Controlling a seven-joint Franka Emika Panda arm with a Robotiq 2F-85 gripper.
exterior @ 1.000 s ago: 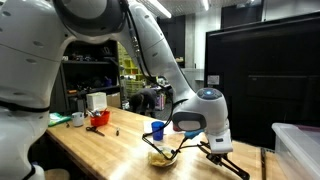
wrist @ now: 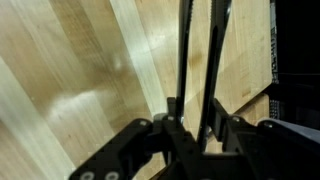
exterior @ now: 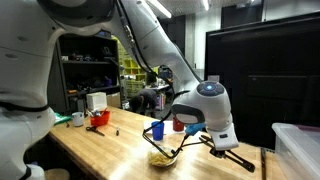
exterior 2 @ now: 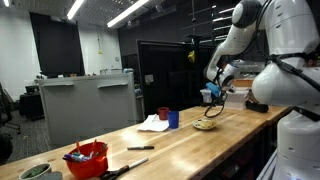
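My gripper (exterior: pixel 218 146) is shut on black tongs (wrist: pixel 212 60), whose two dark arms run up through the middle of the wrist view. In exterior view 1 the tongs (exterior: pixel 183 146) stretch right from the fingers, away from a plate of yellowish food (exterior: pixel 162 157). Exterior view 2 shows that plate (exterior 2: pixel 207 124) on the table, with the gripper (exterior 2: pixel 211 101) above and behind it. The tong tips do not touch the food.
A blue cup (exterior 2: pixel 173 119) and a red cup (exterior 2: pixel 163 113) stand beyond the plate. A red basket (exterior 2: pixel 87 160) with tools sits at the table's other end, near scissors-like black handles (exterior 2: pixel 120 170). Much of the wooden table (exterior 2: pixel 190 155) is bare.
The gripper and tongs have risen slightly and shifted a little to the right in exterior view 1. Still held, the tongs stay over bare table to the right of the plate, which has not visibly moved.
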